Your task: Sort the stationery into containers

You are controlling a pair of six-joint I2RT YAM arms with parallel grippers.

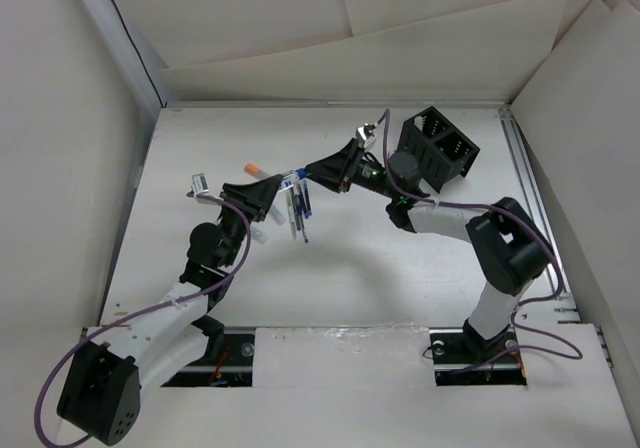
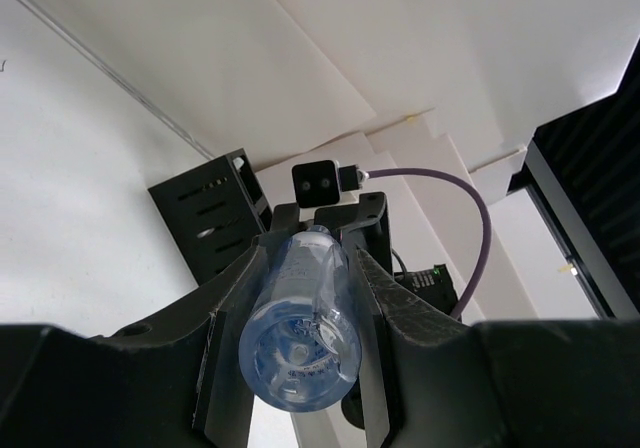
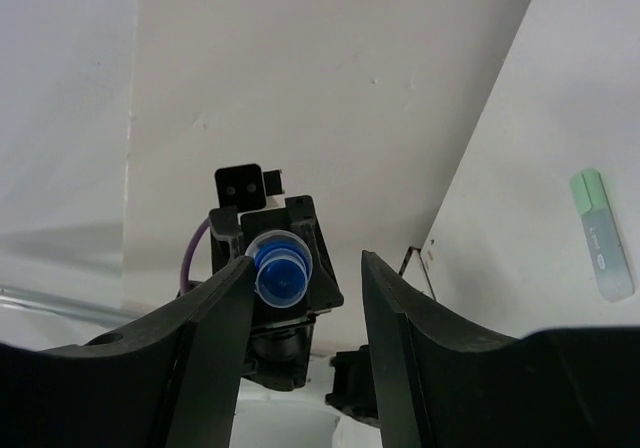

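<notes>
A blue-capped clear marker (image 1: 290, 180) is held up between the arms. My left gripper (image 1: 282, 182) is shut on it; in the left wrist view its round blue end (image 2: 298, 353) sits between the fingers. My right gripper (image 1: 310, 171) is at the marker's other end, the blue cap (image 3: 282, 273), with its fingers apart in the right wrist view and the cap seen between them. Below lie several pens (image 1: 298, 218), an orange-capped marker (image 1: 260, 173) and a green-capped one (image 3: 602, 233).
A black compartment container (image 1: 450, 143) stands at the back right of the white table (image 1: 370, 278), also seen in the left wrist view (image 2: 200, 218). The table's front middle is clear.
</notes>
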